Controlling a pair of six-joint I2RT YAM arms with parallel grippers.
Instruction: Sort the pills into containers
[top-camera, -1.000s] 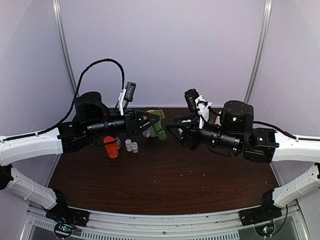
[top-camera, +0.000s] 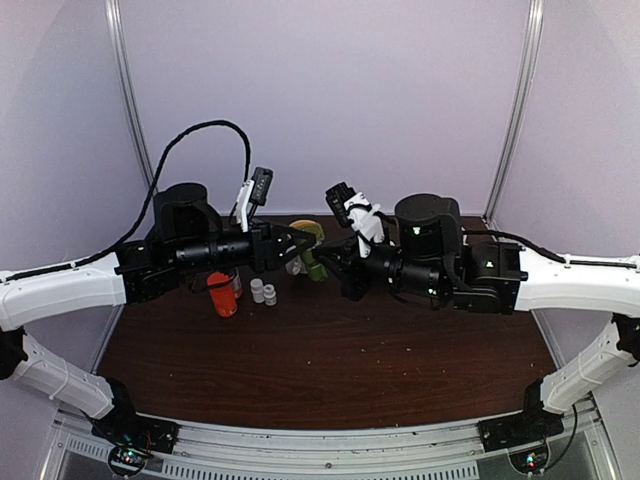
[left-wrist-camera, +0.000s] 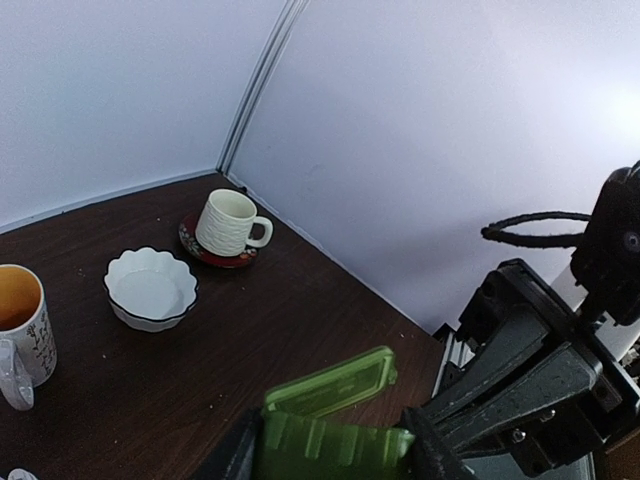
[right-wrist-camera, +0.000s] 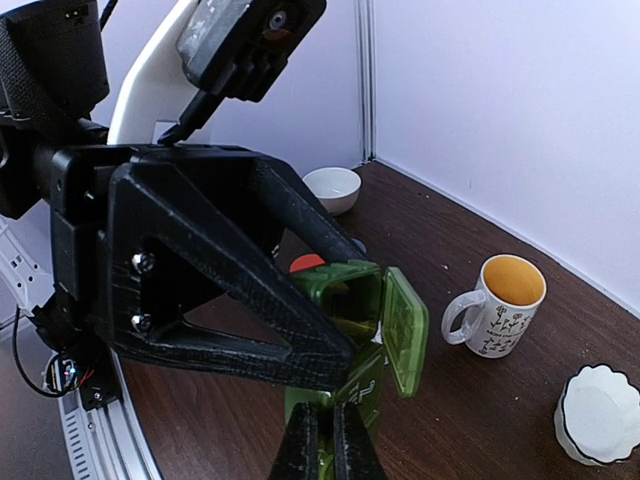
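Note:
My left gripper is shut on a green pill box (left-wrist-camera: 335, 440), holding it up above the table by its sides. A flap-like lid stands open on the box; the right wrist view shows the lid (right-wrist-camera: 405, 335) swung out beside the box's open end. The right gripper is shut, its fingertips together close in front of the lower part of the box. Nothing shows between them, and whether they touch the box I cannot tell. No pills can be made out inside. From above, both grippers partly cover the box (top-camera: 316, 268).
An orange bottle (top-camera: 222, 296) and two small white bottles (top-camera: 263, 293) stand left of centre. Behind are a mug (right-wrist-camera: 505, 305), a scalloped white dish (left-wrist-camera: 150, 288) and a cup on a saucer (left-wrist-camera: 228, 225). The table's front is bare.
The right gripper has moved left until it is close against the box. The left arm and the box in it have stayed almost still.

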